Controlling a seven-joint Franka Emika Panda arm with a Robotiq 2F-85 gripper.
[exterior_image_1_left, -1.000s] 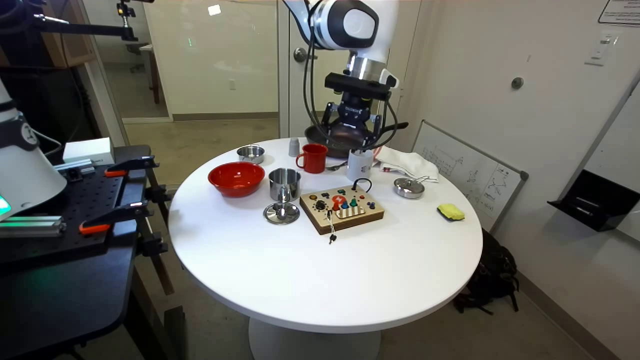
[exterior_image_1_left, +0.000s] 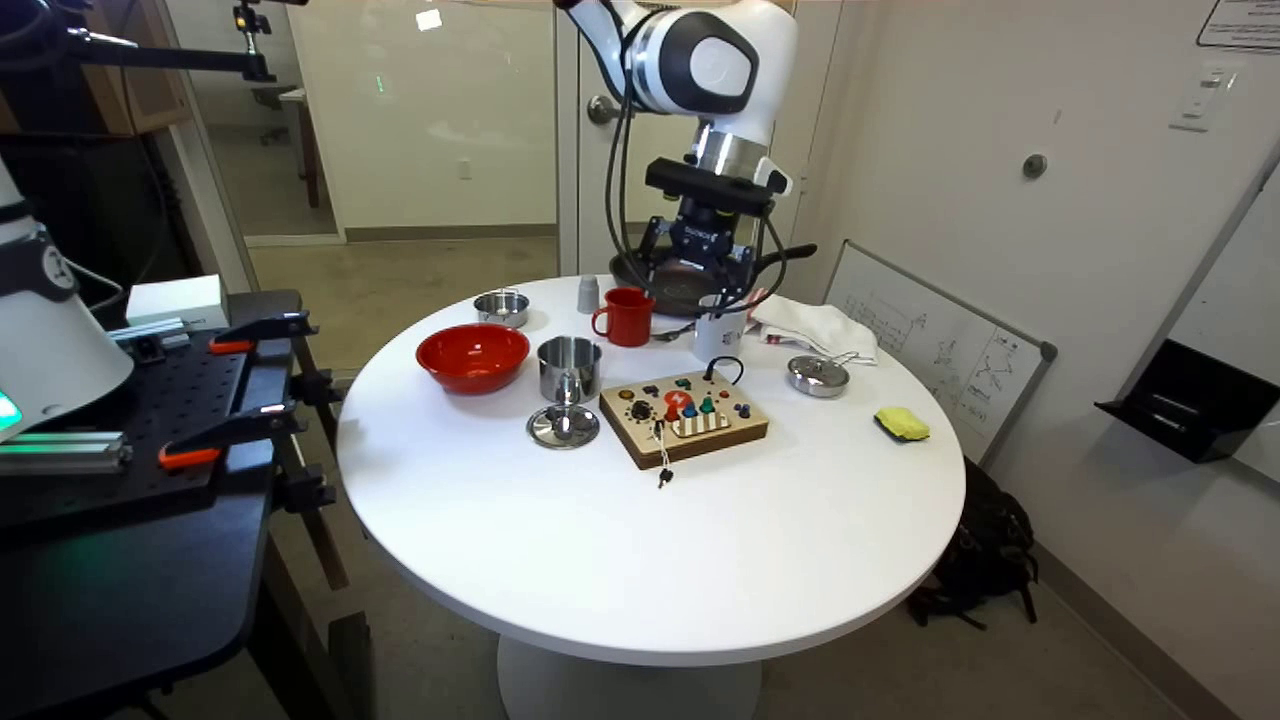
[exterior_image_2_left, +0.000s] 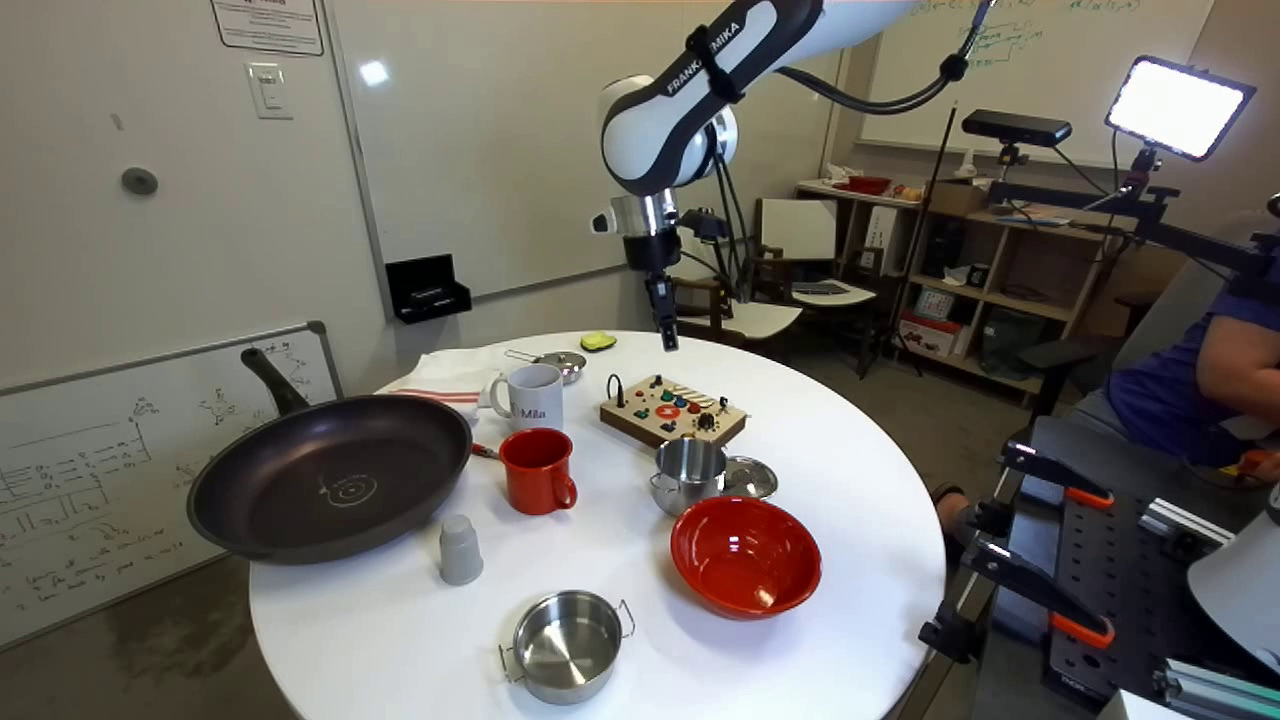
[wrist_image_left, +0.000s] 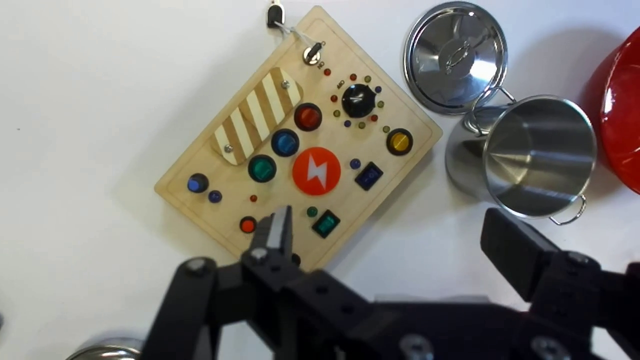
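My gripper is open above the table, its two dark fingers wide apart with nothing between them. Below it in the wrist view lies a wooden switch board (wrist_image_left: 354, 192) with buttons, a dial and a striped strip; the left finger covers part of its lower corner. A steel pot (wrist_image_left: 540, 159) stands beside the board, with a round steel lid (wrist_image_left: 444, 60) lying flat close to it. A red bowl (wrist_image_left: 627, 114) shows at the right edge. From exterior view 1, the gripper (exterior_image_1_left: 692, 288) appears high over the table's far part, clear of the objects.
A red mug (exterior_image_2_left: 536, 468), a white mug (exterior_image_2_left: 534, 398), a black pan (exterior_image_2_left: 342, 468) and a grey cup (exterior_image_2_left: 459, 552) crowd one side of the table. A shallow steel pan (exterior_image_2_left: 566, 648) stands nearby. In exterior view 1, the white table's (exterior_image_1_left: 600, 552) near half is bare.
The arm and gripper have shifted slightly and tilted a little in exterior view 1. Objects on the table have stayed where they were.
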